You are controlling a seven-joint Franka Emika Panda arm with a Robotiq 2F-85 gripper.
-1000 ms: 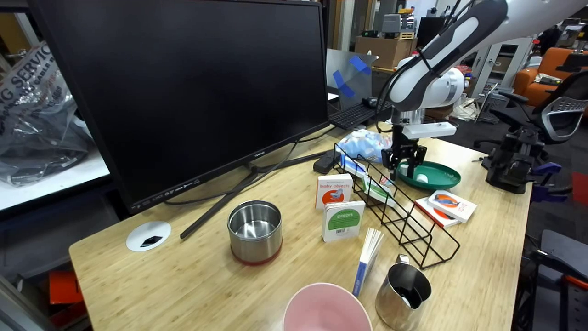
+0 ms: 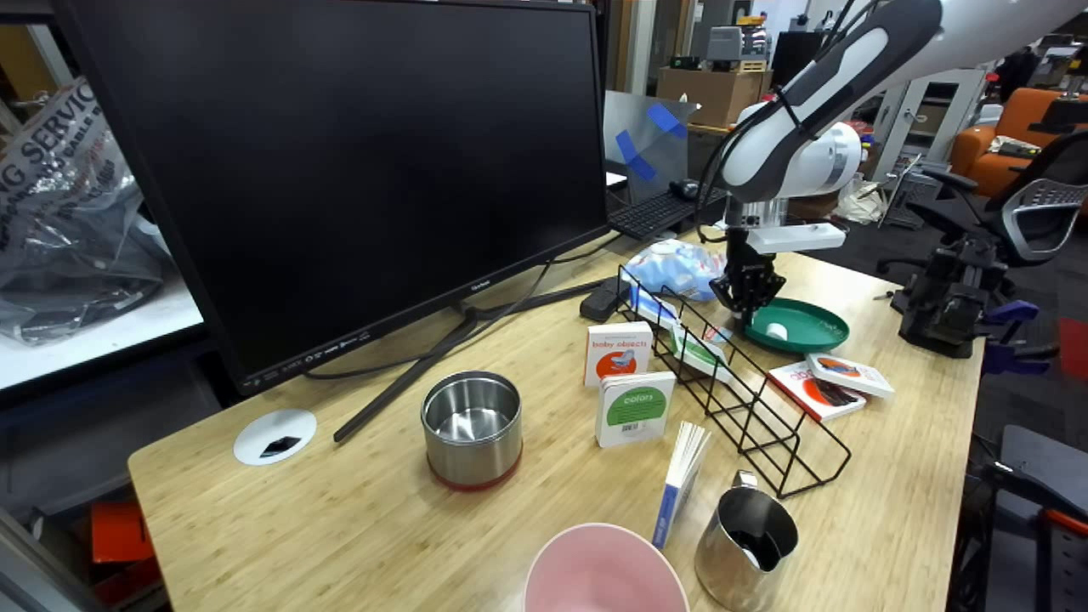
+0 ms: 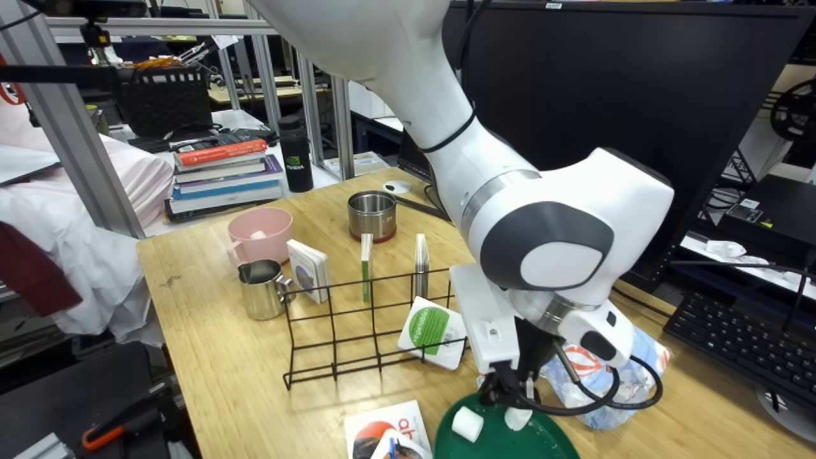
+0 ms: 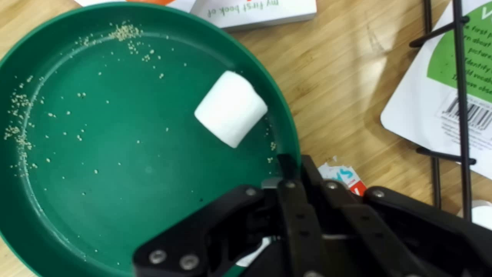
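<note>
A round green plate with a raised rim fills much of the wrist view, with pale crumbs scattered in it. One white marshmallow-like cylinder lies inside near the rim. A second white piece shows in exterior view 2, and the gripper partly covers it in the wrist view. My gripper is shut on the plate's rim, one finger inside the plate and the other outside. In exterior view 1 the plate rests at the table's far right end, below the arm.
A black wire rack stands close beside the plate, with books leaning in it. Two stacked books lie by the plate's near side, and a plastic bag sits behind it. A pot and a metal pitcher stand farther off.
The gripper's fingers were apart at the plate's rim and have closed on it. The plate has shifted slightly left, and the upper book on the stack has slid and turned to the right.
</note>
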